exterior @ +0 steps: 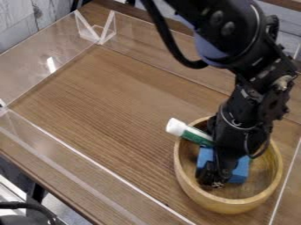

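My black gripper (223, 163) reaches down from the upper right into a tan round bowl (228, 202) at the lower right. Its fingers are around a blue block (238, 171) inside the bowl; whether they touch it is hard to tell. A white tube with a green band (188, 132) leans on the bowl's rim, left of the gripper and partly hidden by it.
The wooden table (108, 114) is clear across the left and middle. Clear panels edge it at the left, with a clear bracket (97, 26) at the top left. Dark cables lie at the bottom left.
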